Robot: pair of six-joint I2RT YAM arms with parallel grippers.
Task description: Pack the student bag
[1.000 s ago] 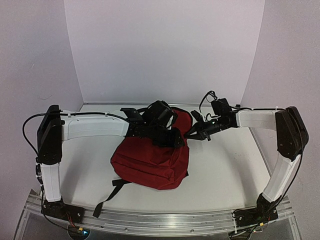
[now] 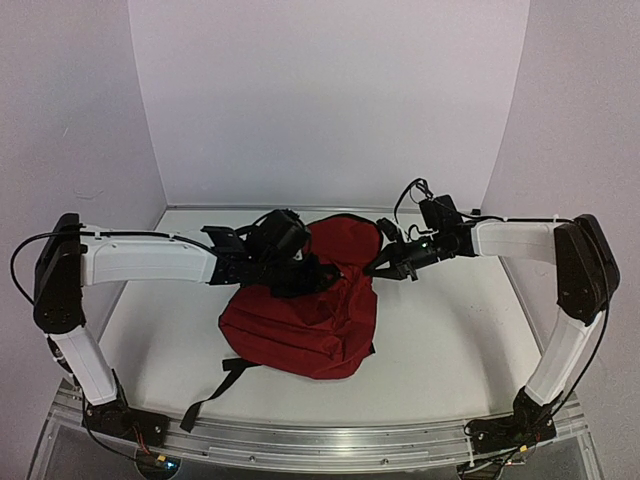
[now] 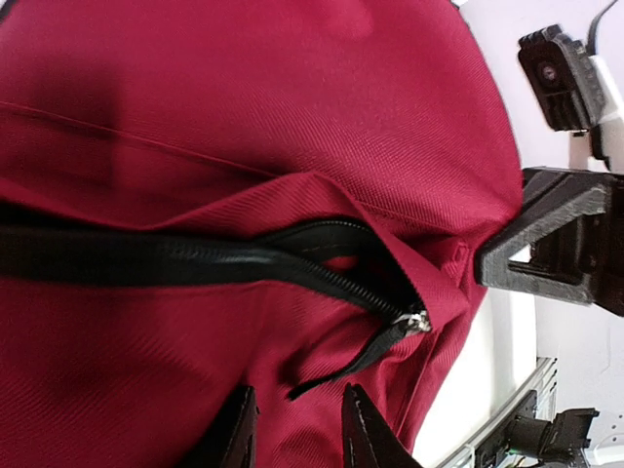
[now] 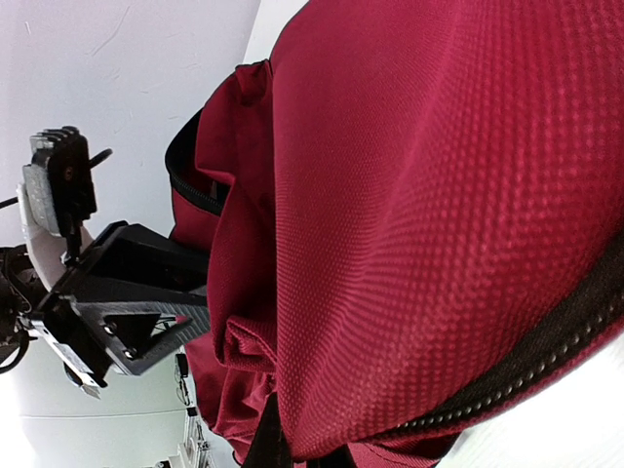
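The red bag [image 2: 290,335] lies on the table with its flap toward the back. In the left wrist view, its black zipper [image 3: 322,278] runs along a partly open mouth, ending at a metal slider with a black pull [image 3: 356,363]. My left gripper is open over the bag, fingertips apart, with the end of the pull showing in the gap ahead of them. At the bag's right edge, my right gripper [image 2: 372,270] appears shut on a fold of the red fabric [image 4: 304,434]; the cloth partly hides its fingers.
A black strap [image 2: 215,395] trails from the bag toward the table's front edge. White table [image 2: 440,350] is bare on the right, and the left side is clear too. Both arms reach in close together over the bag.
My left gripper has moved left along the bag, away from the right gripper, uncovering more of the red flap and mouth. The right arm stays almost still at the bag's edge.
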